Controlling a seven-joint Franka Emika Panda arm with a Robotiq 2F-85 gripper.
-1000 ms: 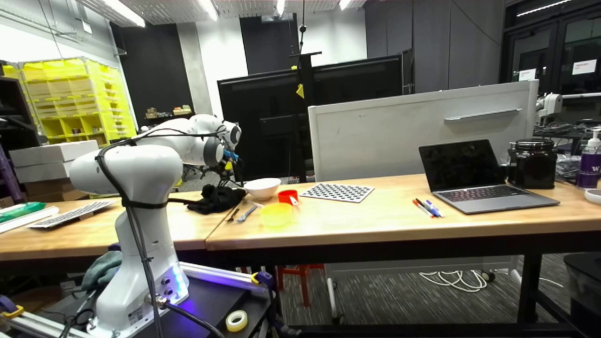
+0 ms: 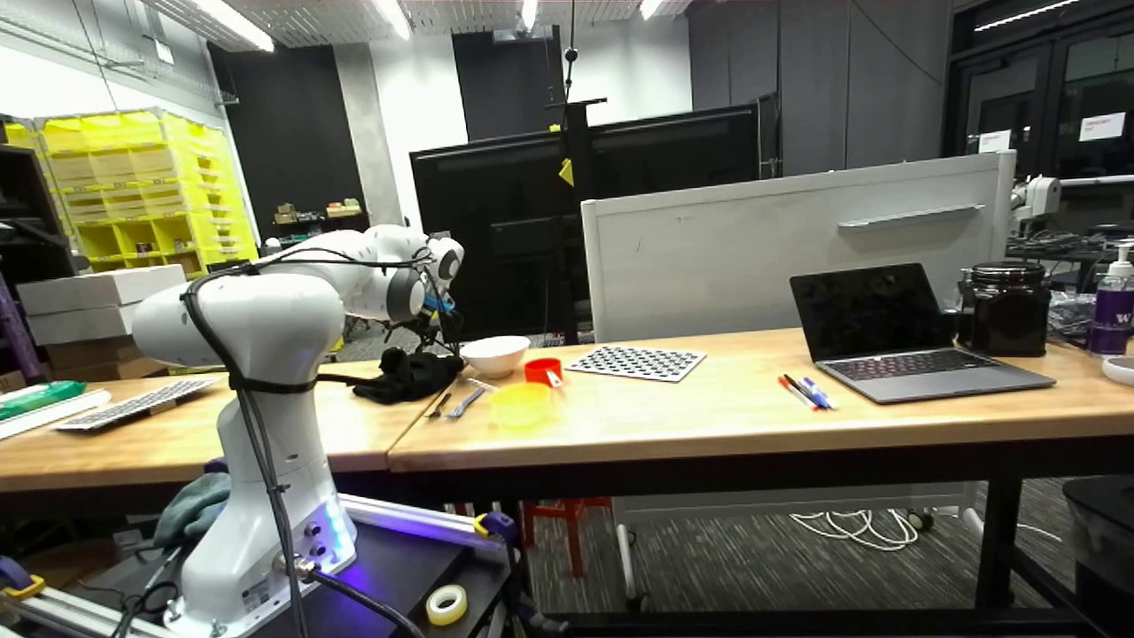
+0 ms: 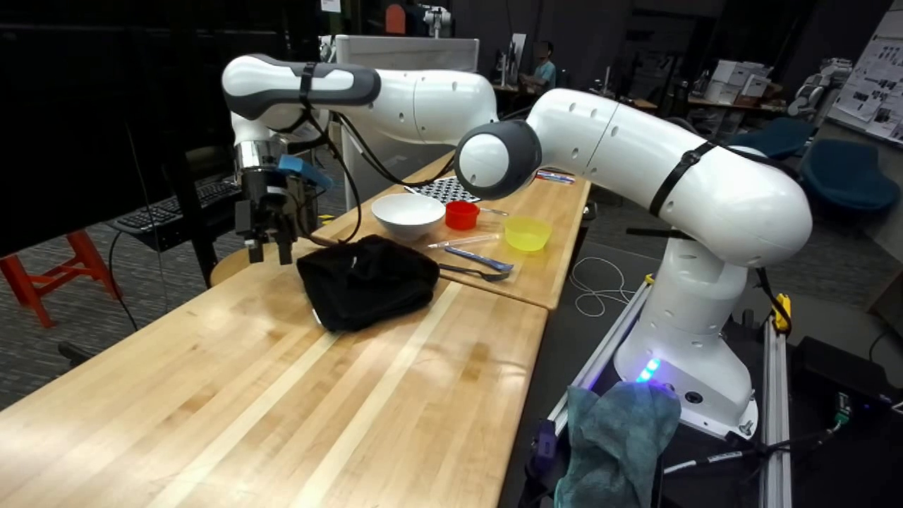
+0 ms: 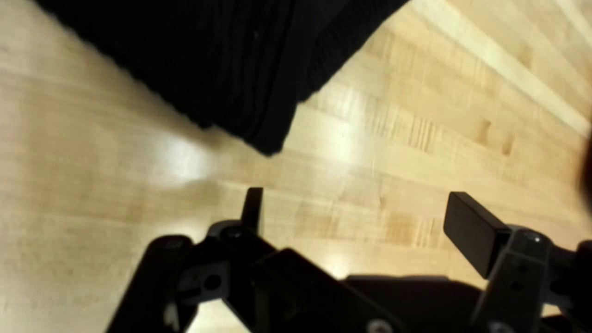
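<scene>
A black ribbed cloth point(image 3: 364, 283), perhaps a knit garment, lies bunched on the wooden table. One of its corners point(image 4: 266, 125) points toward my gripper in the wrist view. The gripper is open, its fingertips wide apart with only bare wood seen between them. In exterior view 2 the gripper point(image 3: 269, 254) hangs at the table's far edge, just beside the cloth and apart from it. From exterior view 1 the cloth point(image 2: 409, 376) shows behind the arm, and the fingers are hard to make out there.
Past the cloth stand a white bowl point(image 3: 408, 216), a red cup point(image 3: 462, 215) and a yellow bowl point(image 3: 526, 233). A fork point(image 3: 475, 272) and a blue-handled utensil point(image 3: 480, 258) lie close by it. The near part of the table point(image 3: 279, 406) is clear.
The arm's wrist end has shifted slightly right and down in exterior view 1. The cloth and tableware look unmoved.
</scene>
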